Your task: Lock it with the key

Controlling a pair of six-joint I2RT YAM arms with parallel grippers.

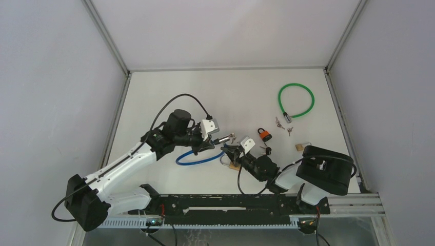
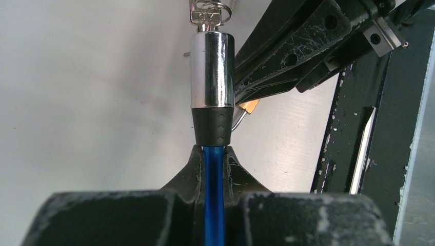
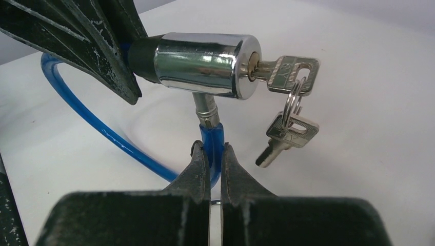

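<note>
A blue cable lock has a chrome cylinder [image 3: 205, 64] with a key [image 3: 290, 74] in its end face; a second key [image 3: 295, 130] dangles from the ring. Behind the cylinder's black collar [image 2: 213, 126], my left gripper is shut on the blue cable. My right gripper is shut around the cable's other end [image 3: 212, 136], just below its metal pin [image 3: 206, 108]. The pin stands upright against the cylinder's underside, its tip out of sight; how deep it sits cannot be told. The cable loop [image 1: 200, 162] hangs between both arms.
A brass padlock [image 1: 234, 166] lies under my right gripper. Further right are an orange-black padlock [image 1: 264, 135], loose keys [image 1: 279, 123], a green cable lock [image 1: 312, 97] and another brass padlock [image 1: 299, 147]. The table's far left is clear.
</note>
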